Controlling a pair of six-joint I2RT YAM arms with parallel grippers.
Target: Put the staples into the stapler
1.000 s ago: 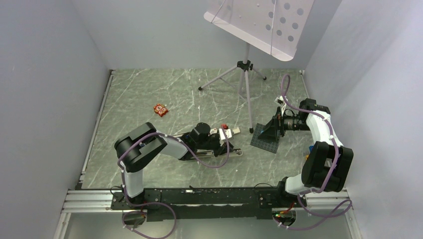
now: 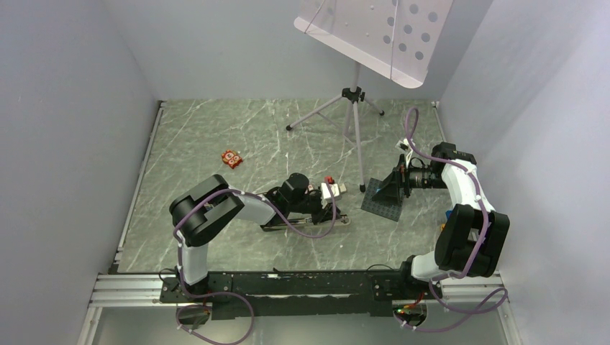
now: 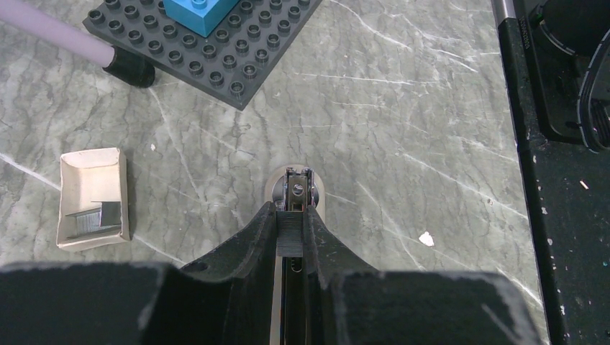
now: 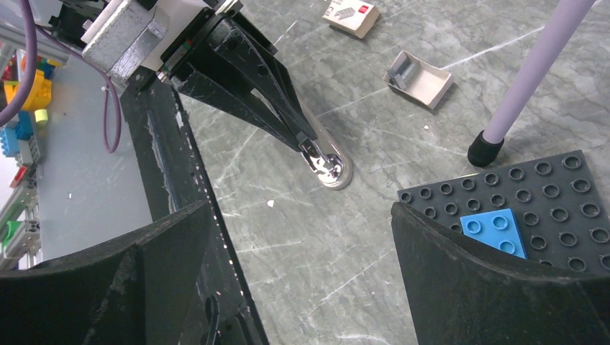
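Observation:
The stapler (image 4: 335,172) lies open on the marble table, its channel pointing toward the right arm. My left gripper is shut on a short strip of staples (image 3: 290,234) right over the channel, near its front end. An open staple box (image 3: 92,187) with more staples inside lies beside the stapler, and a second small box (image 4: 351,16) lies farther back. My right gripper is open above the dark studded plate (image 4: 547,180), nothing seen between its fingers.
The plate bears a blue brick (image 4: 489,228). A stand's tripod leg (image 4: 525,79) ends beside it. An orange-red object (image 2: 231,159) lies at the back left. The table's front edge (image 3: 531,215) is close to the stapler.
My left arm has shifted slightly right and upward in the top view along the stapler. The right arm has not moved.

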